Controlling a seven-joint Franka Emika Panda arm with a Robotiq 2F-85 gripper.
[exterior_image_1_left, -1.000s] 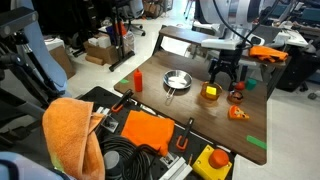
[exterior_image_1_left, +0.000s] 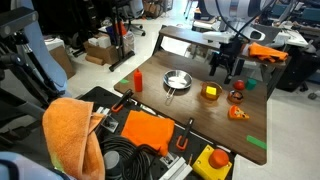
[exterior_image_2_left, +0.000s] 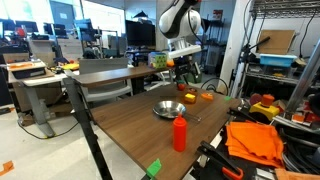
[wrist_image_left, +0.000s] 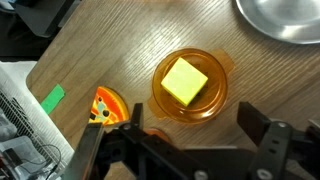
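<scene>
A yellow block (wrist_image_left: 184, 81) lies in a round brown dish (wrist_image_left: 214, 105) on the wooden table; both also show in exterior view 1, the block (exterior_image_1_left: 211, 91) near the table's middle. My gripper stands open above the table, its fingers wide apart at the lower edge of the wrist view, nothing between them. From outside, the gripper (exterior_image_1_left: 227, 73) hangs just behind the dish. A silver pan (exterior_image_1_left: 177, 80) sits left of the dish, and a toy pizza slice (wrist_image_left: 107, 106) lies on its other side.
A red bottle (exterior_image_2_left: 179, 134) stands at the table's left end. Behind the pizza slice are a second brown dish (exterior_image_1_left: 235, 96) and a red round item (exterior_image_1_left: 239, 85). Green pieces lie near the table's ends. Bare wood surrounds the brown dish.
Compared with one second ago, my gripper has shifted slightly back in exterior view 1. It stays open, and the objects on the table have not moved.
</scene>
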